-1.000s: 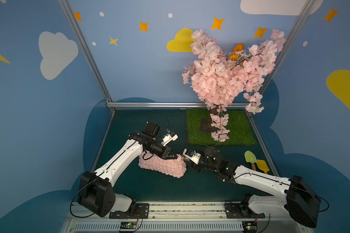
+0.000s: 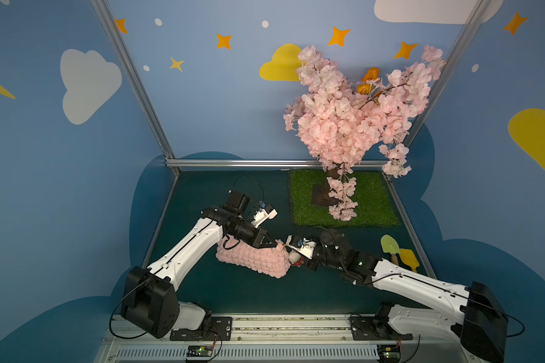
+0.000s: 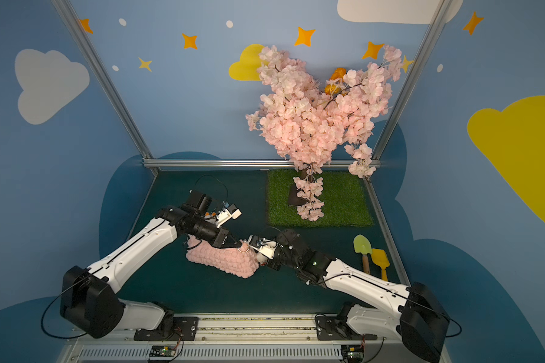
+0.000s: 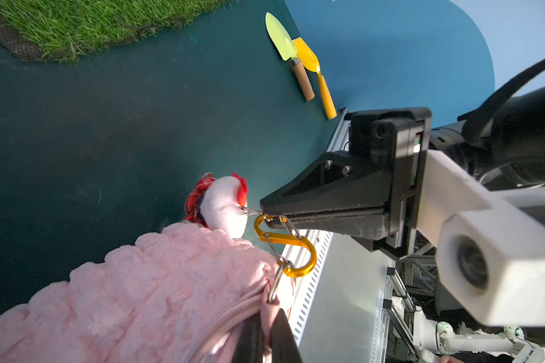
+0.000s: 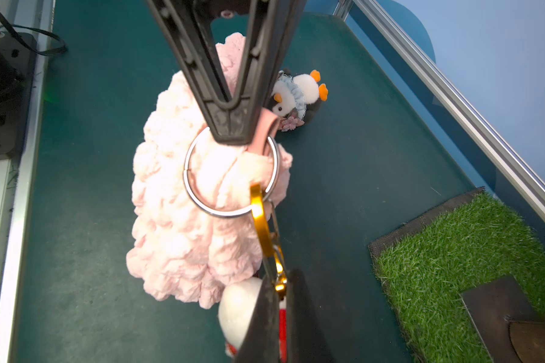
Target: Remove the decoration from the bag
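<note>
A pink puffy bag [image 2: 254, 257] lies on the dark green table in both top views. My left gripper is shut on the pink tab at its end, which carries a silver ring [image 5: 190, 184]. The gold carabiner [image 4: 308, 257] is still hooked through that ring. Its other end sits between the fingertips of my right gripper, which is shut on it. From the carabiner's held end a short chain [image 4: 251, 211] leads to a white plush decoration [image 4: 222, 205] with red parts, hanging beside the bag's end. The right fingers partly hide this plush in the right wrist view.
Beyond the bag lies a penguin plush [image 5: 296, 96]. A blossom tree stands on a grass mat [image 2: 369, 208] at the back right. Two toy trowels, one green [image 2: 390, 243] and one yellow [image 2: 409, 259], lie at the right edge. The front of the table is clear.
The right arm has shifted slightly, its elbow moving outward to the right and forward. The white plush now shows below the right gripper in the top left view. The left arm looks unmoved.
</note>
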